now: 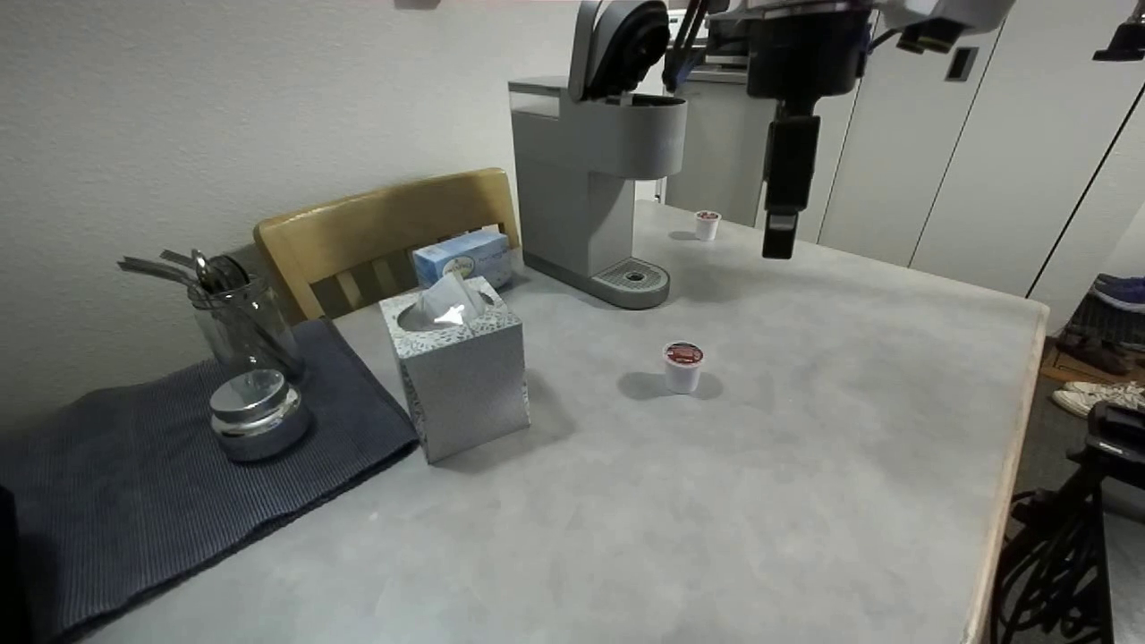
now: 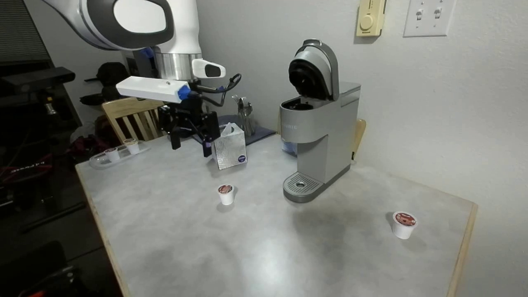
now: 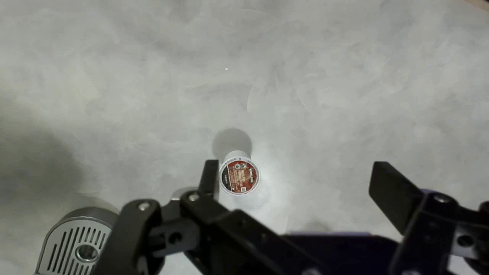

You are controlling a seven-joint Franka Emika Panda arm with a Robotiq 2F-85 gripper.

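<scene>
My gripper (image 2: 191, 148) hangs open above the table, nothing between its fingers. In the wrist view a coffee pod (image 3: 239, 176) with a red-brown lid shows beside the left finger (image 3: 209, 178), well below the fingers. That same white pod (image 1: 682, 368) stands upright on the table in exterior view 1, clear of the gripper. A second pod (image 2: 404, 225) stands near the table's far right in exterior view 2. The grey coffee maker (image 2: 317, 143) has its lid raised and its pod chamber uncovered; part of its drip tray (image 3: 75, 249) appears at the wrist view's lower left.
A tissue box (image 1: 462, 370) stands left of the nearer pod, with a blue box (image 1: 463, 258) behind it. On a dark mat (image 1: 139, 483) are a utensil jar and a silver-lidded jar (image 1: 258, 413). A clear tray (image 2: 101, 162) holds two more pods.
</scene>
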